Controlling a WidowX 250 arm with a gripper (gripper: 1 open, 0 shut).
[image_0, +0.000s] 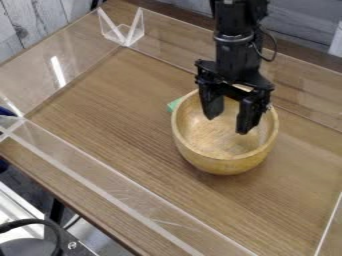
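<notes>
A round wooden bowl (221, 150) sits on the wooden table (107, 120), right of centre. My black gripper (230, 114) is above it, pointing down, its two open fingers reaching over the bowl's back part, with nothing seen held between them. A small green object (174, 106) is partly hidden behind the bowl's left rim.
A clear, angular object (122, 30) lies at the back left. Dark cables (27, 243) show at the lower left corner, beyond the table's edge. The table's left and front are mostly bare.
</notes>
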